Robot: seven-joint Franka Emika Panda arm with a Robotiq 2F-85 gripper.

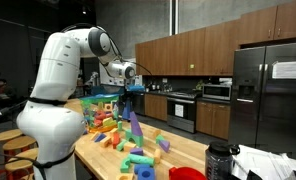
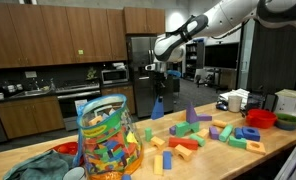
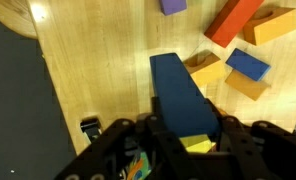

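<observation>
A long blue block (image 3: 175, 88) is held by my gripper, which is shut on it, in the wrist view. Exterior view 2 shows this blue piece (image 2: 157, 108) hanging under the gripper, above the table behind the loose blocks. Below it in the wrist view lie orange blocks (image 3: 204, 69), a red block (image 3: 231, 20), a flat blue block (image 3: 248, 65) and a purple block (image 3: 174, 6). The dark gripper body covers the lower middle of that view.
A clear bag of colourful blocks (image 2: 110, 145) stands at the left in exterior view 2. A red bowl (image 2: 259, 118) and a green bowl (image 2: 287, 122) sit at the right. Bare wood (image 3: 98, 60) shows left of the held block.
</observation>
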